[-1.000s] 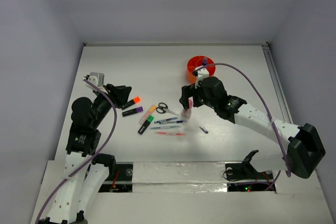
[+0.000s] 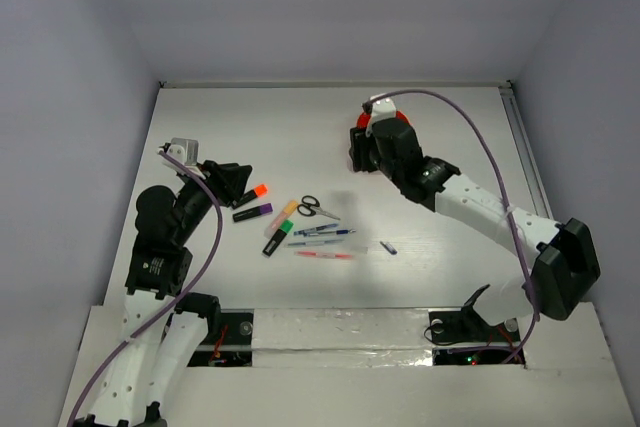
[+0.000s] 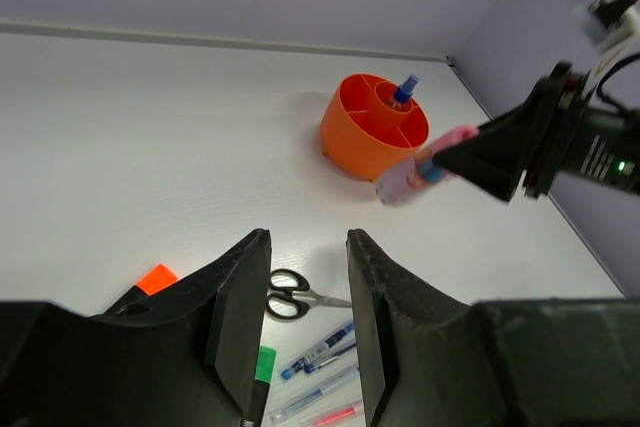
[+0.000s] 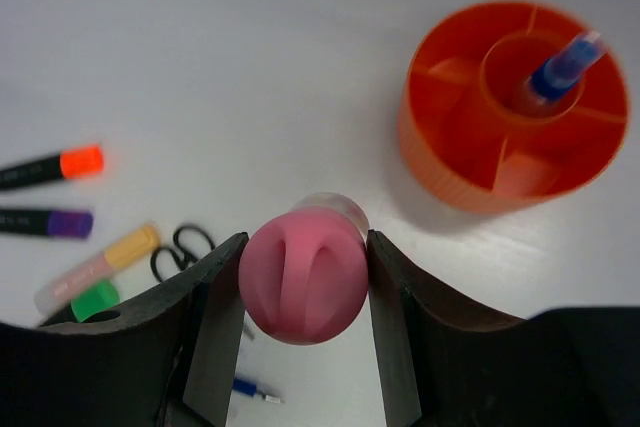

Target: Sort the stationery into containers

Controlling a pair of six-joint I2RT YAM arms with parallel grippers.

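Note:
My right gripper is shut on a pink-capped cylindrical item (image 4: 302,282) with a pale body, raised near the orange divided organizer (image 4: 440,162), which holds a blue-capped item (image 4: 566,69) in its centre. My left gripper hangs open at the left, nothing between its fingers. On the table lie black markers with orange (image 2: 260,190), purple (image 2: 264,209) and green (image 2: 285,227) caps, a yellow-capped one (image 2: 289,208), scissors (image 2: 311,209), several pens (image 2: 326,232) and a small blue item (image 2: 389,247).
The white table (image 2: 210,117) is clear across the back left. Side and back walls surround it, with a rail (image 2: 330,84) along the back edge. The right arm covers much of the organizer in the top view.
My right gripper has lifted the pink item from beside the pens and moved it toward the back, over the organizer's area in the top view. The left arm is unchanged.

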